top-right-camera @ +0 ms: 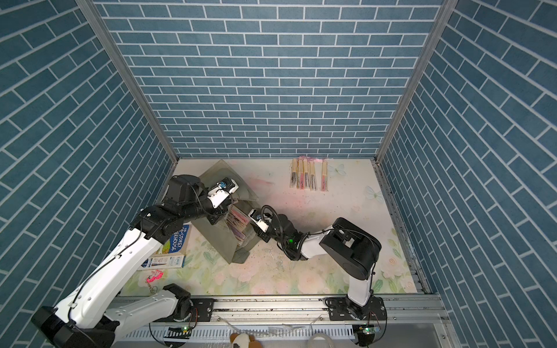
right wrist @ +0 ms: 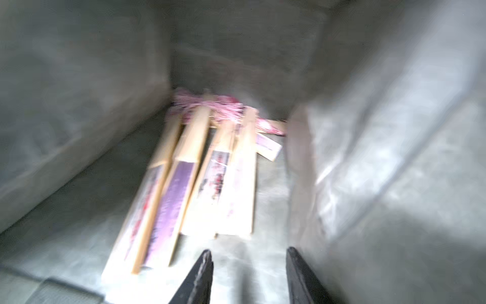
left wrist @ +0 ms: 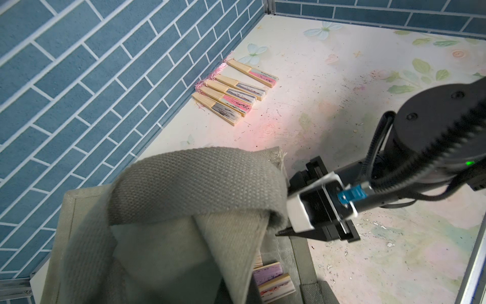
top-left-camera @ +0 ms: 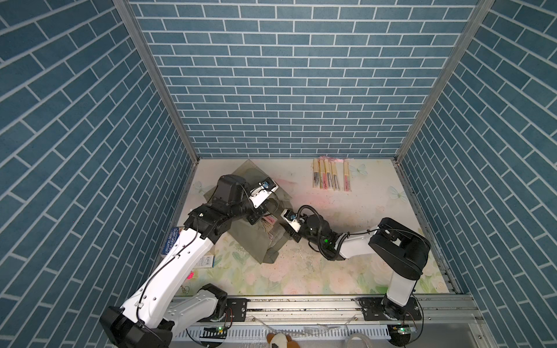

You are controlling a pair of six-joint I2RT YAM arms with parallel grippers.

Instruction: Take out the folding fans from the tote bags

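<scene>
A grey tote bag (top-right-camera: 215, 243) lies on its side at the table's left, its mouth toward my right arm. My left gripper (top-left-camera: 255, 211) is shut at the bag's top, by its strap (left wrist: 197, 177); the strap largely hides the fingers in the left wrist view. Inside, several folding fans (right wrist: 177, 202) with pink tassels lie on the bag's floor, blurred in the right wrist view. My right gripper stands open at the bag's mouth, nothing between its fingers, short of the fans. More fans (top-left-camera: 330, 174) lie in a row at the back of the table.
Books (top-right-camera: 174, 240) and a pink trinket (top-right-camera: 154, 276) lie at the front left, beside the bag. The table's middle and right (top-left-camera: 371, 208) are clear apart from the row of fans and my right arm. Tiled walls close the back and sides.
</scene>
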